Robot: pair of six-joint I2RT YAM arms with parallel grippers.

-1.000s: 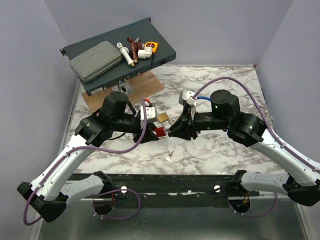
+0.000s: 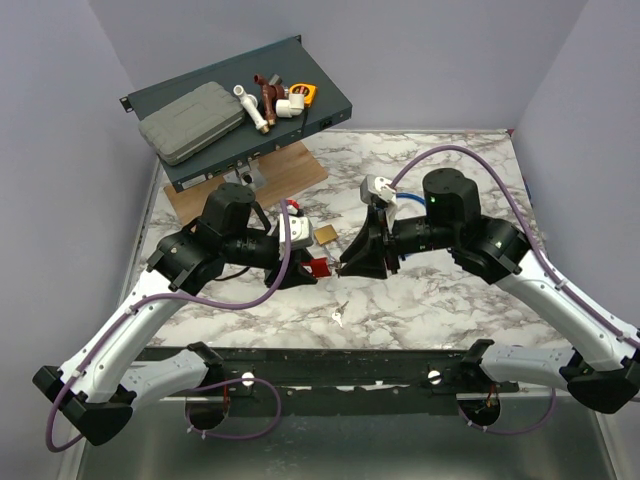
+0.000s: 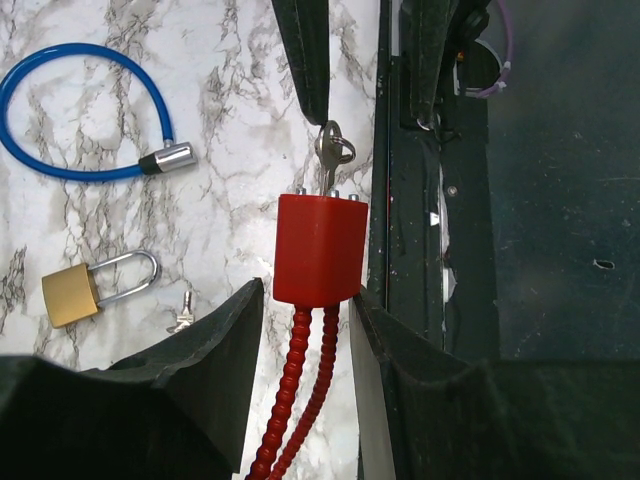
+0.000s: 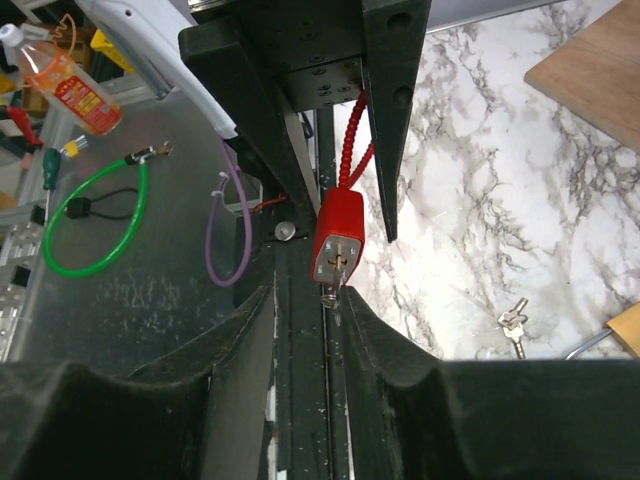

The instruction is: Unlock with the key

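Observation:
A red lock body (image 3: 320, 250) on a beaded red cable (image 3: 287, 400) is held in the air by my left gripper, whose fingers sit on either side of it. A small silver key with a ring (image 3: 333, 148) sticks out of the lock's end face, toward my right gripper. The right fingers stand apart around the key's head, which lies nearer one fingertip in the right wrist view; no grip on it shows. How deep the key sits cannot be told.
On the marble table lie a brass padlock (image 3: 70, 295), another key (image 3: 184, 312) and a blue cable lock (image 3: 100, 175). A wooden board (image 2: 295, 172) and a dark shelf (image 2: 325, 95) with a grey case (image 2: 192, 122) stand at the back left. The right of the table is mostly clear.
The left gripper and lock have hardly moved.

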